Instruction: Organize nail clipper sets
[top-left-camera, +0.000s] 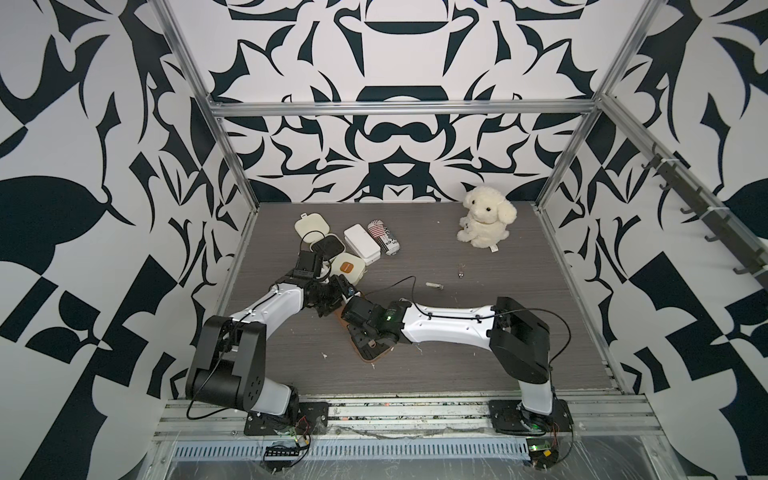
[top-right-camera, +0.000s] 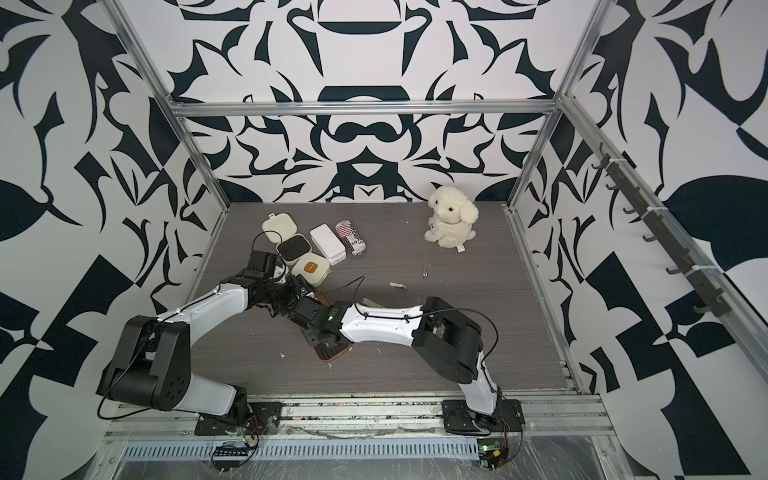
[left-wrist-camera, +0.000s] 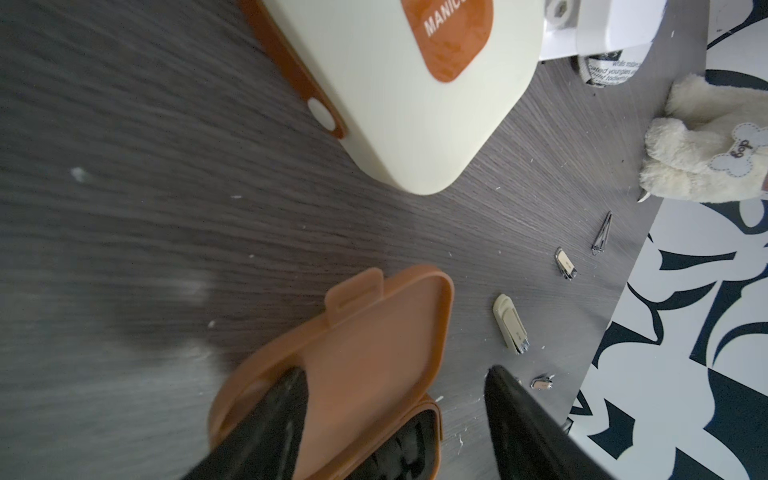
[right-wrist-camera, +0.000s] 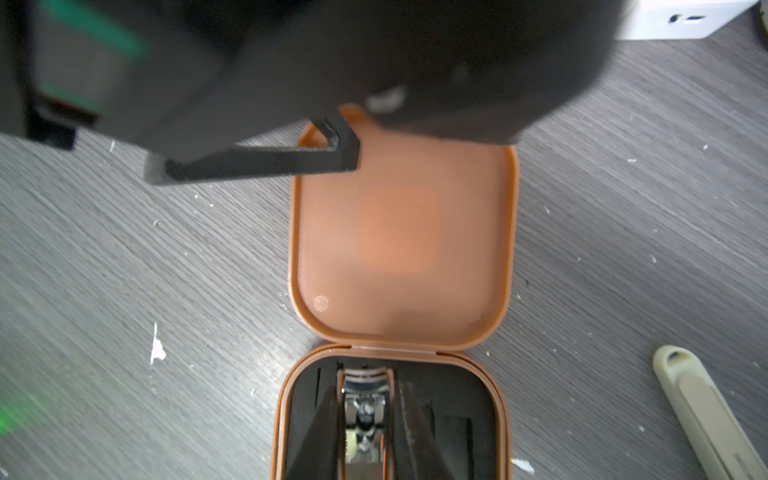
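The open brown case has its bare lid (right-wrist-camera: 404, 240) folded back and its black-lined tray (right-wrist-camera: 472, 380) near me. Over that tray, my right gripper has parted fingers on either side of a small silver-and-brown nail clipper (right-wrist-camera: 365, 408). A narrow gap shows on the clipper's right side. My left gripper hangs over the lid's far end; its fingers stand apart, with no grip on the lid visible. A cream clipper (left-wrist-camera: 510, 324) and smaller tools, including a clipper (left-wrist-camera: 565, 263) and a wire-like piece (left-wrist-camera: 602, 233), lie loose at the right.
A cream manicure case (top-left-camera: 348, 267), a white box (top-left-camera: 362, 244), a patterned can (top-left-camera: 383, 237) and an open cream case (top-left-camera: 312, 227) crowd the back left. The plush dog (top-left-camera: 486, 217) sits at the back right. Open table lies before it.
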